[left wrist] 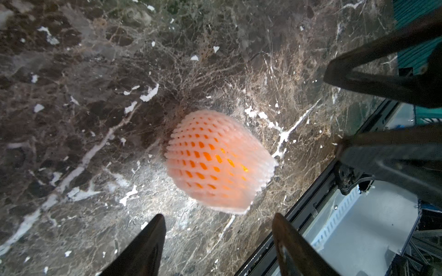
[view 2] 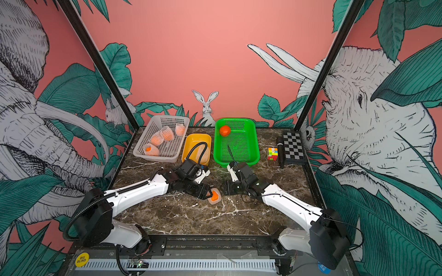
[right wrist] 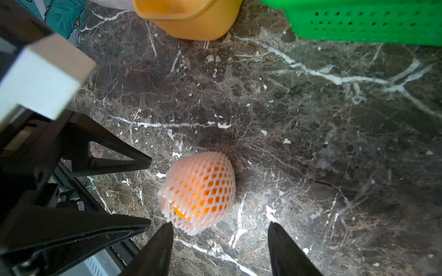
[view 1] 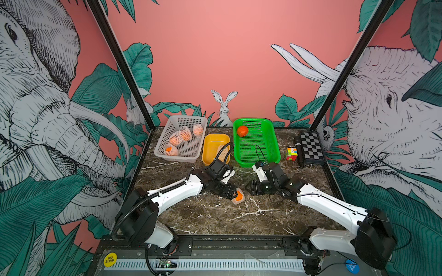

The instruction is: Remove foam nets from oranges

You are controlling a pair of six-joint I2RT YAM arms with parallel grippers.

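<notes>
On the dark marble table lies an orange in a pale pink foam net (left wrist: pixel 216 161), its net's loose end bunched at one side. My left gripper hangs over it, fingers wide apart and nothing between them; its tips are also beside the orange in the right wrist view. To the right, my right gripper is part open with an empty gap, apart from the net. A bare orange (view 1: pixel 242 131) rests in the green basket (view 1: pixel 278 147). Several netted oranges (view 1: pixel 185 133) sit in the white basket (view 1: pixel 202 149).
Between the baskets stands a yellow bin (view 1: pixel 208 149) holding a pale foam net (view 2: pixel 205 156), partly behind the left arm. At the right are a colourful cube (view 1: pixel 292 153), a black cylinder (view 1: pixel 299 154) and a chessboard (view 1: pixel 312 146). The table's front is clear.
</notes>
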